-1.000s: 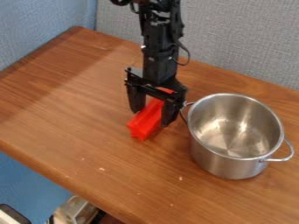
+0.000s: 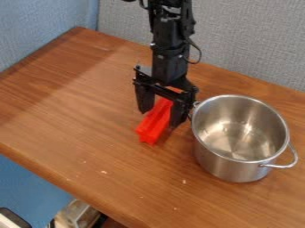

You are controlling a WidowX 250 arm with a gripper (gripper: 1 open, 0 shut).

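Observation:
My black gripper (image 2: 162,101) hangs over a red oblong object (image 2: 152,127) lying on the wooden table, its open fingers reaching down on either side of the object's back part, which they partly hide. A steel pot (image 2: 238,139) with a wire handle stands just right of the gripper, very close to it.
The wooden table (image 2: 66,107) is clear on the left and in front. A grey padded wall (image 2: 251,44) runs behind. The table's front left edge drops to a blue surface, where a metal fixture (image 2: 77,215) shows.
The gripper and arm have shifted slightly, a little to the right over the last second. The red object and pot look almost unchanged.

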